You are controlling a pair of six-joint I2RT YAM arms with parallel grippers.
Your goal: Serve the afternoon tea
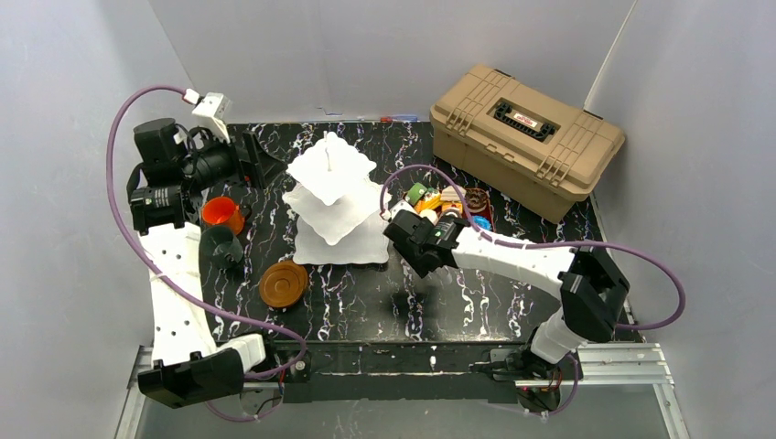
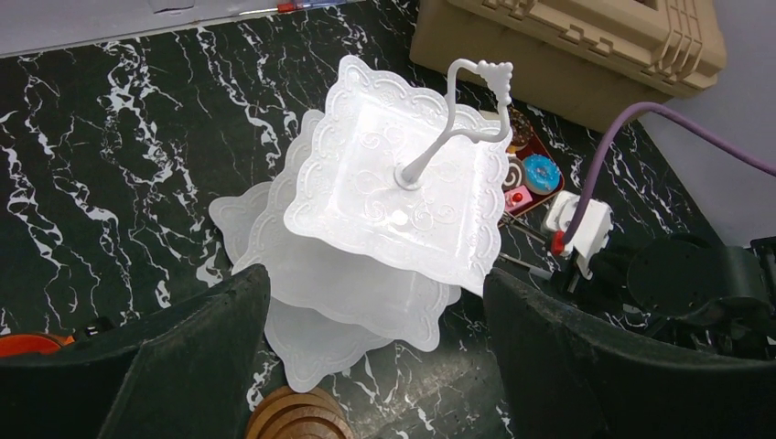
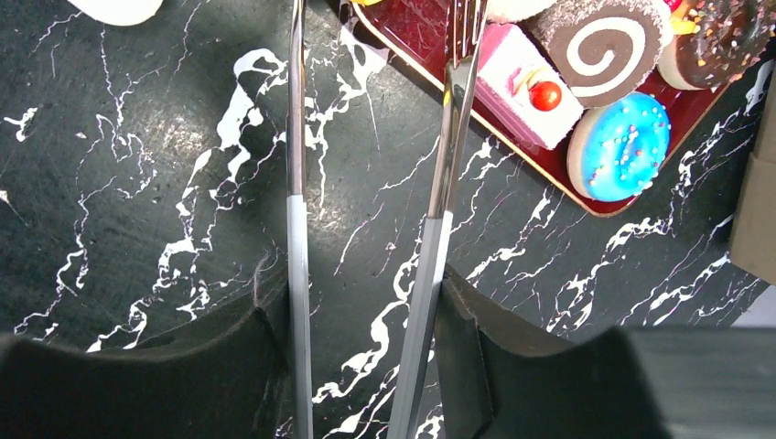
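A white three-tier stand (image 1: 327, 178) with scalloped square plates is left of the table's middle; its top plate (image 2: 366, 165) is bare. To its left, my left gripper (image 1: 265, 165) hangs open and empty. My right gripper is shut on metal tongs (image 3: 297, 238), whose two arms spread apart, the right one ending in a fork-like tip. Right of the stand, a red tray (image 3: 599, 208) bears several toy sweets, including a blue doughnut (image 3: 627, 151), a pink cake (image 3: 526, 87) and a chocolate roll (image 3: 599, 46). The tongs' far ends lie beside and over the tray's edge.
An orange cup (image 1: 222, 212) and a dark cup (image 1: 220, 251) stand at the left edge. Brown round coasters (image 1: 283, 284) lie in front of the stand. A tan case (image 1: 522, 146) blocks the back right. The front middle of the table is clear.
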